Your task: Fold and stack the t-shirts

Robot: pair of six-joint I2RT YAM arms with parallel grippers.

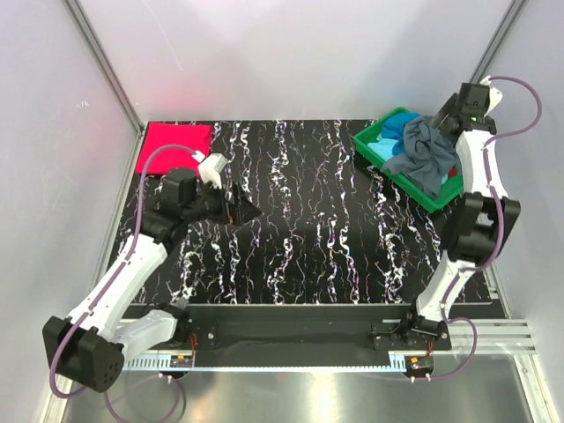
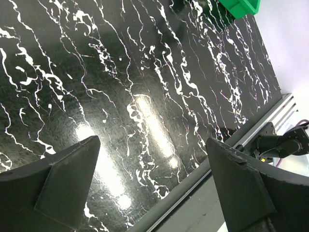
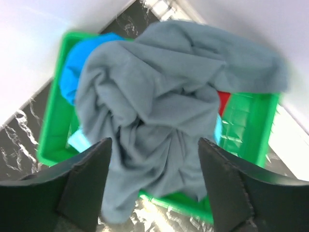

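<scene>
A green bin [image 1: 370,141] at the back right holds grey cloth [image 1: 414,159] with blue cloth [image 1: 401,122] and red cloth [image 3: 223,99] beside or beneath it. My right gripper is over the bin with its fingers apart, above the grey cloth; whether it touches the cloth I cannot tell. My left gripper stands open over the left-middle of the table, nothing between its fingers. A neat red folded pile [image 1: 172,141] lies at the back left.
The middle of the black marbled table [image 1: 300,220] is clear. White walls close in the back and both sides, with the bin close to the right one.
</scene>
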